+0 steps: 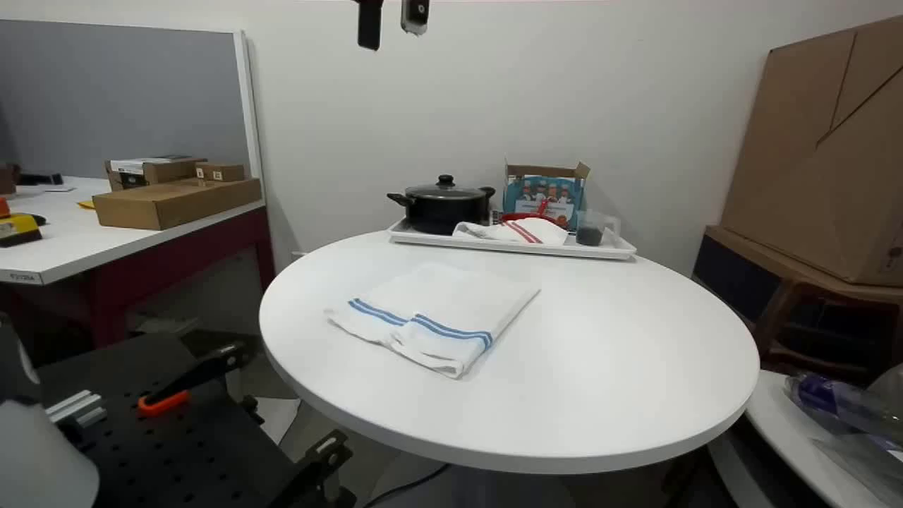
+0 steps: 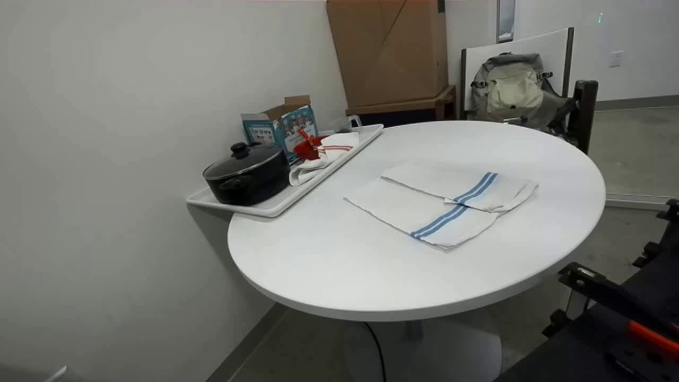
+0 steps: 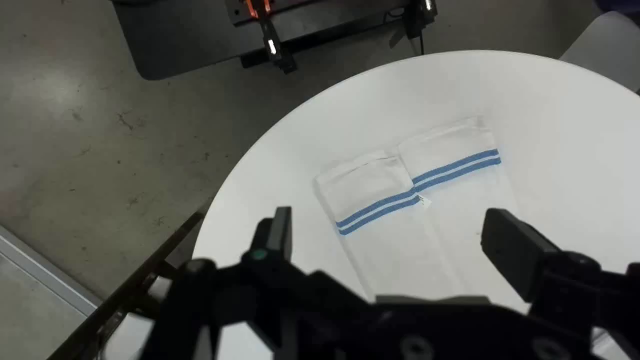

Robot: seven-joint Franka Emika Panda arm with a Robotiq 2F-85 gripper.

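A white towel with blue stripes (image 1: 436,309) lies folded and flat on the round white table (image 1: 626,372). One folded part overlaps the other, so the stripes (image 2: 468,197) meet with a small step. High above the table, my gripper (image 1: 393,21) shows only its fingertips at the top edge of exterior view 1. From the wrist, the gripper stands wide open, its fingers far apart and nothing between them. Well below those fingers is the towel (image 3: 408,198), untouched; its lower end is partly hidden behind the gripper body. Exterior view 2 does not show the gripper.
At the table's back, by the wall, a white tray (image 1: 474,241) bears a black lidded pot (image 1: 444,206), a red-striped cloth (image 1: 529,230), a red item (image 2: 308,147), an open box (image 1: 546,195) and a clear cup (image 1: 590,228). Around the towel, the table surface is bare.
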